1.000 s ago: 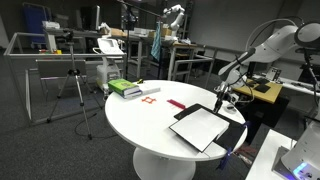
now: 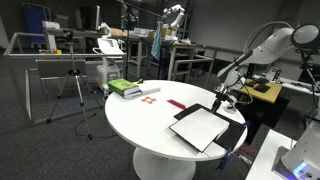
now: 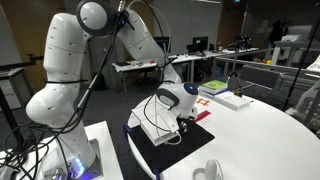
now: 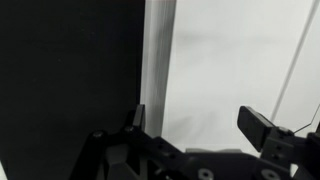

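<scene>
A flat white box [image 2: 199, 128] lies on a black mat [image 2: 232, 133] at the right side of the round table. In exterior view 2 the white box [image 3: 160, 118] is partly hidden behind the arm. My gripper is open above the box's edge; its two fingers stand wide apart in the wrist view. Between them run the grey side edge and white top of the box [image 4: 225, 70], with the black mat [image 4: 65, 70] on the left. Whether the fingers touch the box cannot be made out.
A red object [image 2: 177, 103] and an orange item [image 2: 150, 99] lie on the white table [image 2: 130, 118]. Green books [image 2: 124, 87] are stacked at the far left. A white cup-like object [image 3: 212, 170] stands near the front in exterior view 2. The table's middle is largely clear.
The arm has shifted only slightly near the mat's edge. The white box, mat and other table items look unmoved.
</scene>
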